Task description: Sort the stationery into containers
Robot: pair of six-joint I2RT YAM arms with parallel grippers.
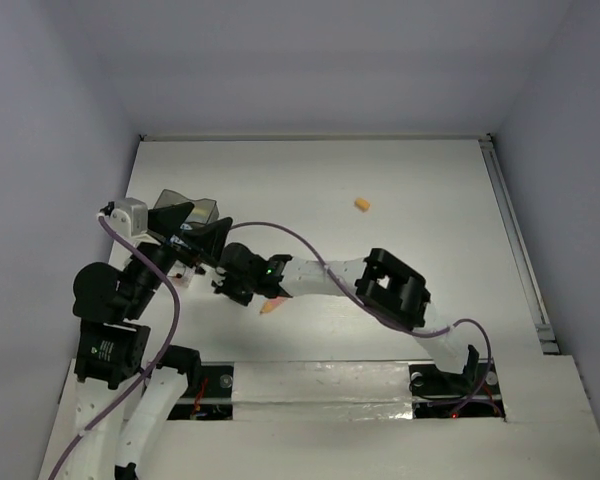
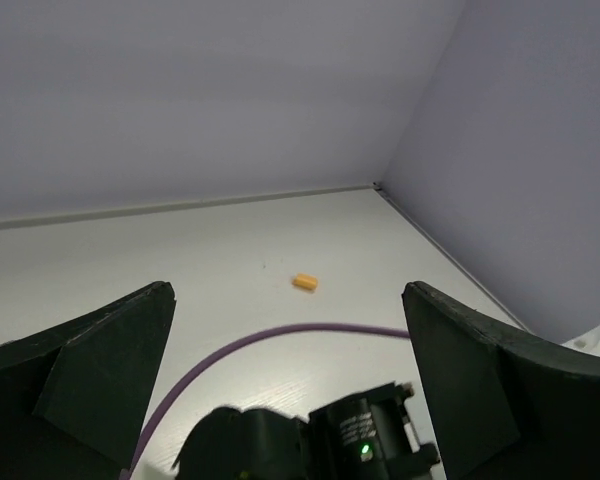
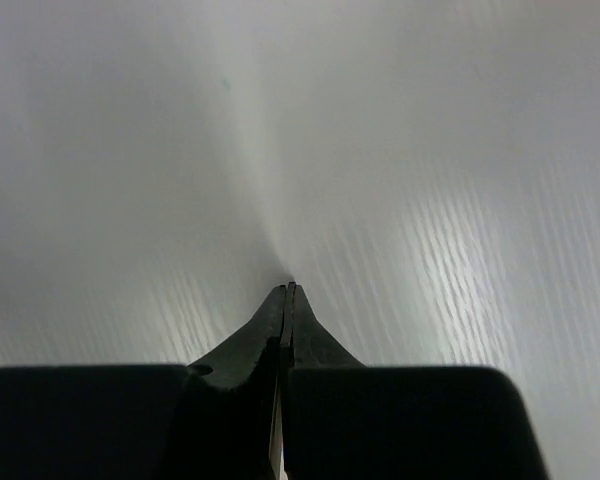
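A small orange-yellow block (image 1: 362, 204) lies on the white table at the back right, also visible ahead in the left wrist view (image 2: 304, 282). My left gripper (image 1: 202, 222) is raised over the left side, open and empty, partly covering a grey container (image 1: 172, 200). My right gripper (image 1: 230, 293) is low at centre left; in the right wrist view its fingertips (image 3: 280, 310) are shut close over bare white surface. Just right of it, an orange item (image 1: 273, 305) lies partly hidden under the right arm.
Walls enclose the table (image 1: 430, 180) at back and sides. Another light container (image 1: 182, 277) is partly hidden beneath the left arm. Purple cables arch over both arms. The middle back and right of the table are mostly clear.
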